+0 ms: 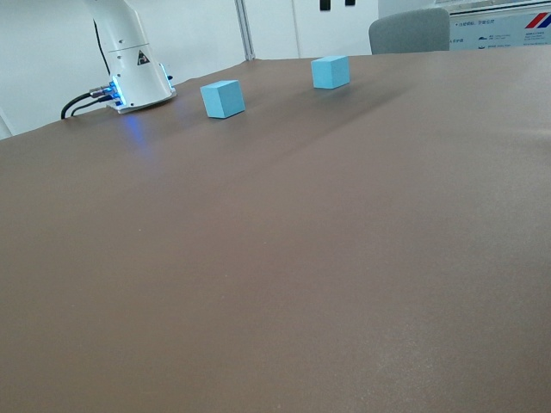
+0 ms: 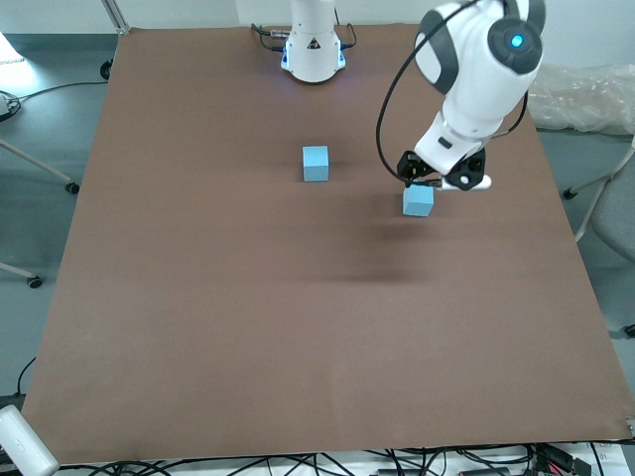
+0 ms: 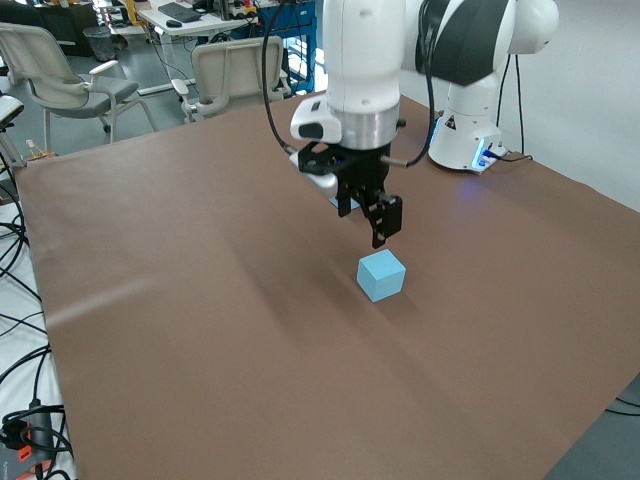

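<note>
Two light blue cubes rest on the brown table. In the left view, one cube is near the middle and the other lies to its right, directly under my black gripper, which partly overlaps its top. In the top view both cubes show, with my gripper's two black fingertips at the top edge. In the right view, one cube stands clear, while my gripper hangs above and behind it, mostly hiding the other. Whether the fingers are open or shut is unclear.
The white robot base stands at the back of the table. Cables run along the near edge beside a white cylinder. Chairs stand off the table's sides. The near half of the tabletop is otherwise clear.
</note>
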